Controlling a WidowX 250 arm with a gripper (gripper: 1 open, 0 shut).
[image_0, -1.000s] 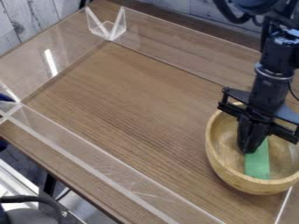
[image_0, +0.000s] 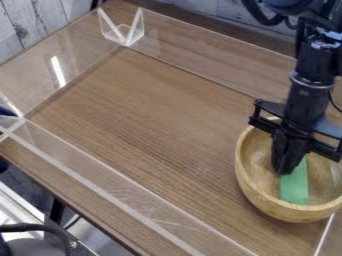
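Observation:
My black gripper (image_0: 283, 158) reaches down from the upper right into a round tan bowl (image_0: 261, 198) at the right edge of the wooden table. Its tips are low inside the bowl, over a green object (image_0: 294, 190) lying there. The fingertips look close together; whether they touch the green object cannot be told.
The wooden table (image_0: 134, 130) is largely bare to the left and middle, with clear strips along its edges. A clear bracket (image_0: 122, 35) stands at the back left. A dark object (image_0: 30, 240) is at the lower left, off the table.

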